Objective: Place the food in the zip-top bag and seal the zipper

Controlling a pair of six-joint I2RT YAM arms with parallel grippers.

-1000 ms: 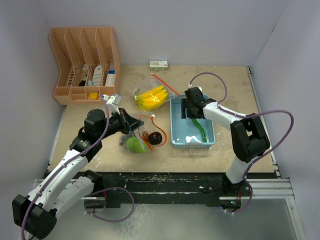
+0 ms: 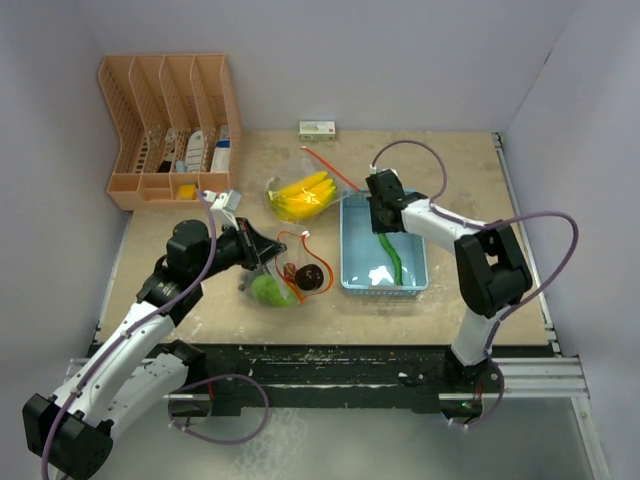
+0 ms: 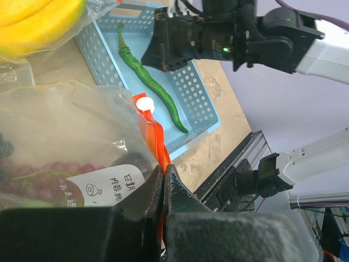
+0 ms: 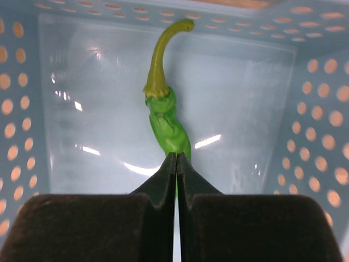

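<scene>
A long green pepper [image 2: 389, 258] lies along the floor of the blue basket [image 2: 355, 285]. My right gripper is shut with nothing between its fingers. In the right wrist view its tips hide part of the pepper, whose stem end shows beyond them; the left wrist view has the pepper lying free of the tips. My left gripper is shut on the orange zipper edge [image 3: 156, 139] of the clear zip bag [image 3: 65, 117]. Grapes [image 3: 46, 183] and dark fruit lie inside this bag, and the top view also shows something light green [image 2: 270, 291] there.
Another clear bag holding yellow bananas [image 2: 303, 197] lies behind, close to the basket's left side. A peach-coloured divided organiser [image 2: 150, 185] stands at the back left, and a small box [image 2: 317, 130] at the back wall. Bare table [image 2: 460, 310] lies right of the basket.
The right gripper has gone from open to shut. The pepper has shifted, its lower end swinging left in the top view, and stays in the basket. My left gripper and the bag have not moved.
</scene>
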